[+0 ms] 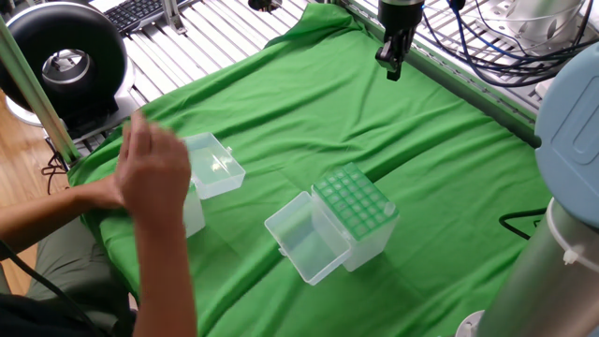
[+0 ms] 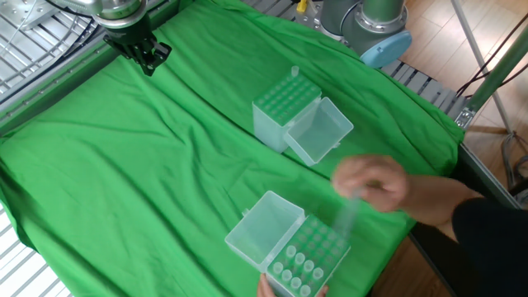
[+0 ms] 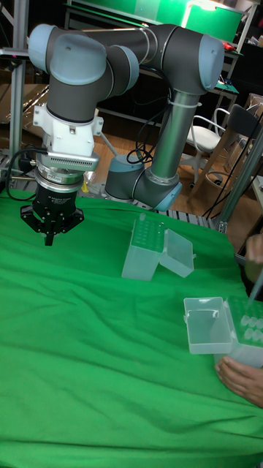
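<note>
My gripper point(image 3: 50, 242) hangs above the back of the green cloth, well apart from both boxes. Its black fingers converge at the tips, shut, with nothing showing between them. One translucent tube box point(image 2: 271, 128) stands open at the robot's side, its green-looking grid top empty except for one tube point(image 2: 294, 72) at a corner. Nearer the person is a second open box point(image 2: 337, 268), with several tubes point(image 2: 299, 260) in part of its grid. The person's blurred right hand point(image 2: 371, 180) holds a clear tube point(image 2: 347, 216) over it; the other hand point(image 3: 239, 376) steadies the box.
The rumpled green cloth point(image 1: 281, 112) is clear between my gripper and the boxes. Open lids stick out from the far box point(image 1: 307, 239) and the near one point(image 1: 215, 167). Cables point(image 1: 505, 70) run along the back rail, and a black ring-shaped device point(image 1: 98, 61) stands off the cloth.
</note>
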